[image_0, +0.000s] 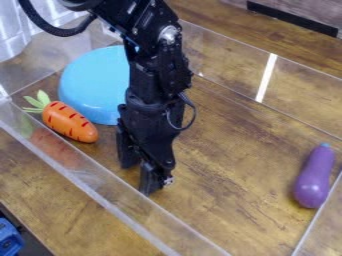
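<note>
My black gripper (144, 165) reaches down from the top to the wooden floor of the enclosure, in the middle, low beside the near clear wall. Whether it is open or shut is hard to see. An orange toy carrot (70, 122) with pale green leaves lies to its left, apart from it, leaves toward the upper left. A blue bowl-like object (94, 85) sits behind the arm at the upper left.
A purple toy (313, 178), like an eggplant, lies at the right. A small blue object (7, 238) is outside the clear wall at the lower left. The wooden floor between arm and purple toy is clear.
</note>
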